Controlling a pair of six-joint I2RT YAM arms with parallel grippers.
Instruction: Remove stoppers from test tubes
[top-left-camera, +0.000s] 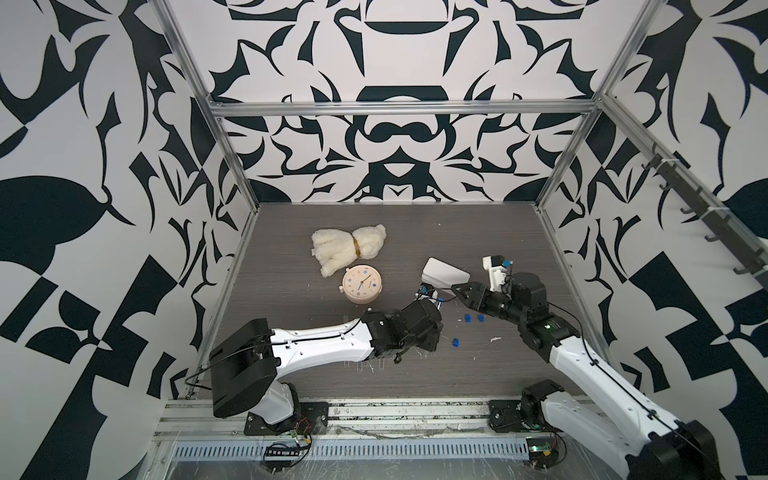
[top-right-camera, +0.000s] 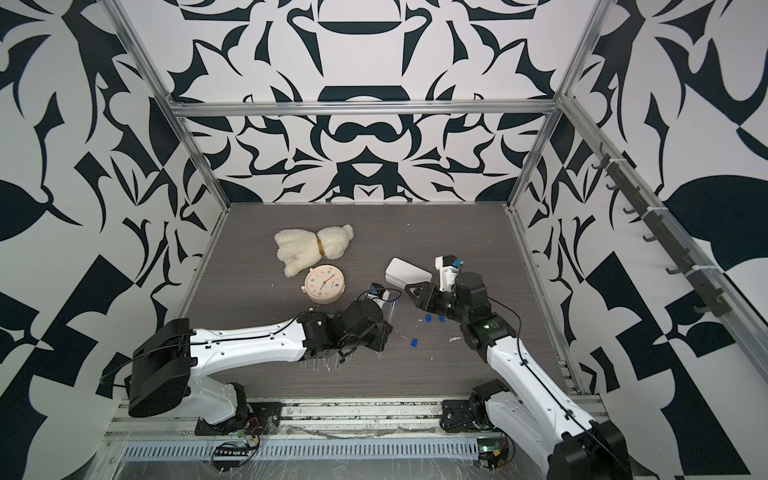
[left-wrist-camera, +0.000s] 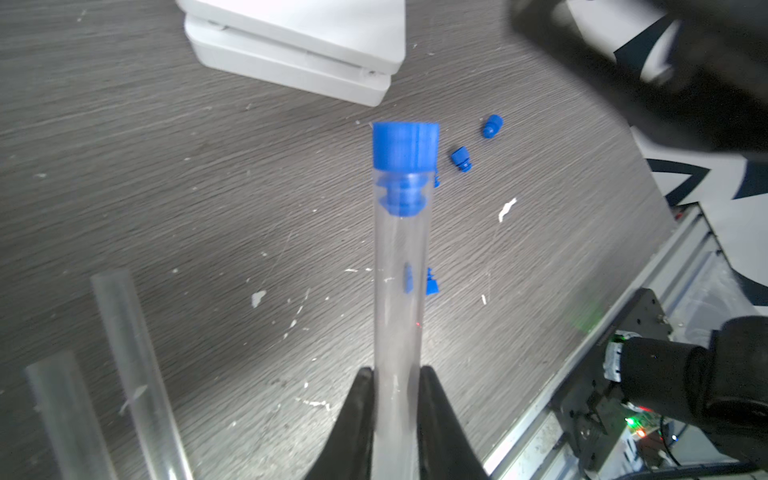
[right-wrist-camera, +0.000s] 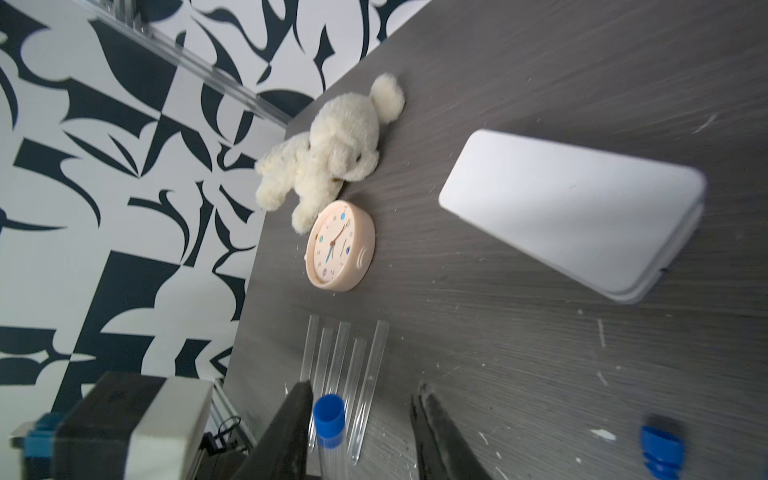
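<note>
Clasped in my left gripper is a clear test tube (left-wrist-camera: 397, 296), held roughly upright with a blue stopper (left-wrist-camera: 405, 148) seated in its top. My right gripper is open; in its wrist view the stoppered end (right-wrist-camera: 329, 416) shows by the left finger, and I cannot tell whether they touch. Several clear tubes without visible stoppers (right-wrist-camera: 344, 360) lie side by side on the table, partly under the left arm. Loose blue stoppers (left-wrist-camera: 461, 158) are scattered on the table, one of them (top-left-camera: 455, 342) nearer the front.
A white box (right-wrist-camera: 572, 204) lies just behind the grippers. Farther left are a round pink clock (top-left-camera: 361, 284) and a cream plush toy (top-left-camera: 348, 246). The back right of the table (top-left-camera: 480, 232) is clear.
</note>
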